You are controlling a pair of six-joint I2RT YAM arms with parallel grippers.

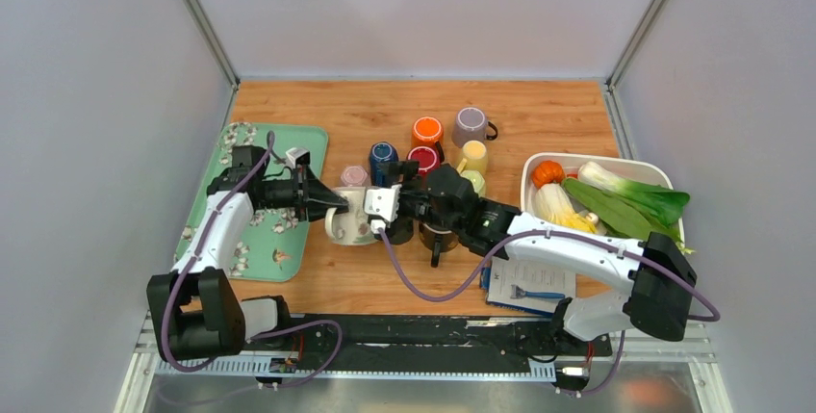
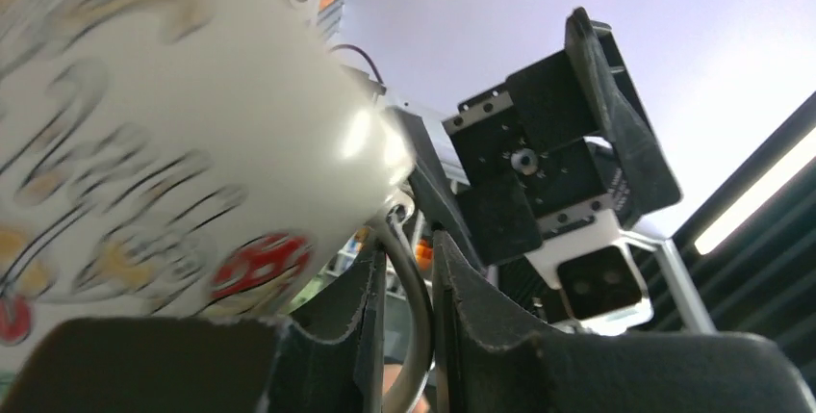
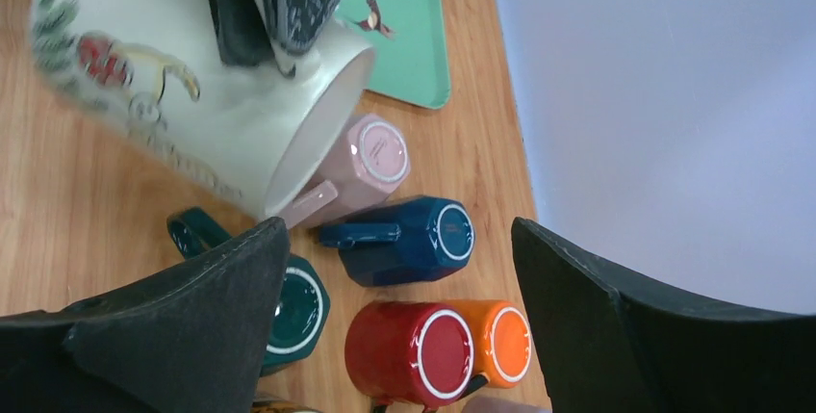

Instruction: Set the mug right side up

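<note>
The white patterned mug (image 1: pixel 352 218) hangs tilted between my two arms. By its handle (image 2: pixel 416 322), my left gripper (image 1: pixel 339 204) is shut on it; in the left wrist view the handle runs between the two dark fingers. The right wrist view shows the mug (image 3: pixel 192 76) on its side at upper left, its open rim facing right. My right gripper is wide open with nothing between its fingers. One right fingertip (image 3: pixel 274 240) is close to the mug's rim; whether they touch I cannot tell.
Upside-down mugs stand close below: pink (image 3: pixel 378 155), blue (image 3: pixel 414 245), dark green (image 3: pixel 300 307), red (image 3: pixel 399 350) and orange (image 3: pixel 496 336). A green tray (image 1: pixel 289 264) lies at left, a vegetable bin (image 1: pixel 527 177) at right. Bare table shows at front left of centre.
</note>
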